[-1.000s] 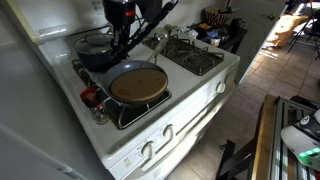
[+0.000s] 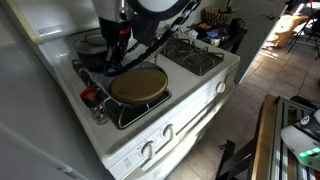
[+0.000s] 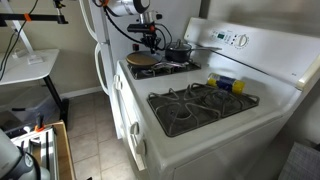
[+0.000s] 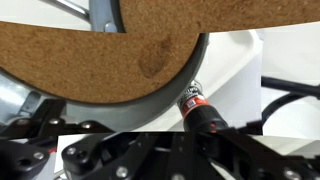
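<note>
A round pan (image 2: 139, 86) with a brown inner surface sits on the near-left burner of the white stove. My gripper (image 2: 114, 69) is low at the pan's back-left rim, in front of the dark pot (image 2: 90, 46); whether it touches either is unclear. It appears shut, with nothing seen between its fingers. In the wrist view, the pan (image 4: 100, 65) fills the upper left, and a small bottle (image 4: 194, 97) with a red and black label stands just outside its rim. That view is broken by seams, and the fingertips are hard to make out.
Small jars (image 2: 91, 97) stand at the stove's left edge, close to the pan. A yellow and blue item (image 3: 226, 83) lies behind the other burner grate (image 3: 200, 107). The white stovetop between the two burner areas is mostly clear.
My gripper is lower and closer to the pan's back-left rim than about a second ago. The pan and the pot look unmoved.
</note>
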